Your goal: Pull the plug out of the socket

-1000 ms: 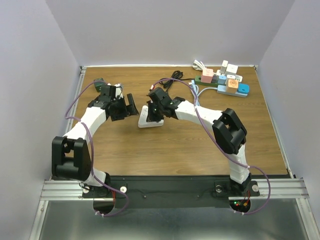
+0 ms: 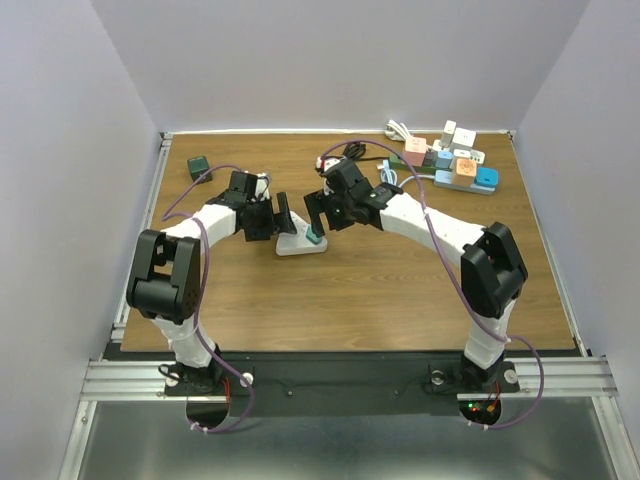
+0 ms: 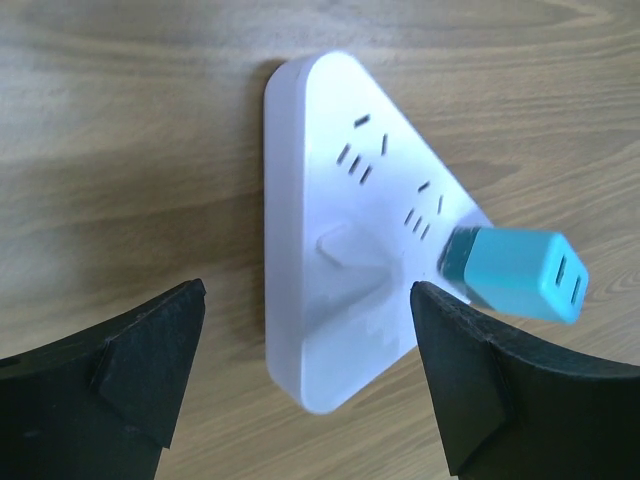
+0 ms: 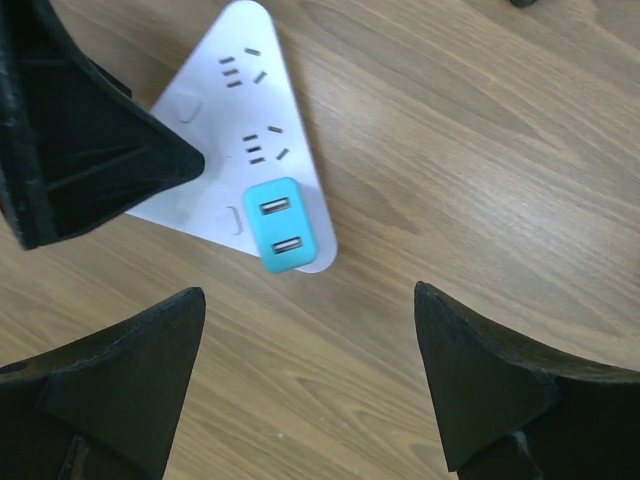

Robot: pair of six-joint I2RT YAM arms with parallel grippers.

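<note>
A white triangular socket (image 3: 350, 250) lies flat on the wooden table, with a teal plug (image 3: 525, 272) seated at one corner. The right wrist view shows the plug (image 4: 281, 226) with two slots on its face. My left gripper (image 2: 274, 225) stands open by the socket's left side; one of its fingers (image 4: 90, 140) overlaps the socket in the right wrist view. Just above and to the right of the plug is my right gripper (image 2: 318, 213), also open. Nothing sits between the fingers of either gripper.
Power strips with several adapters (image 2: 465, 172) stand at the back right, beside a coiled white cable (image 2: 397, 130) and a black cable (image 2: 355, 150). A dark green block (image 2: 199, 168) is at the back left. The front of the table is clear.
My left gripper has moved right, up to the socket. The right gripper was lower, over the plug, and has since shifted back and turned, leaving the plug in plain view.
</note>
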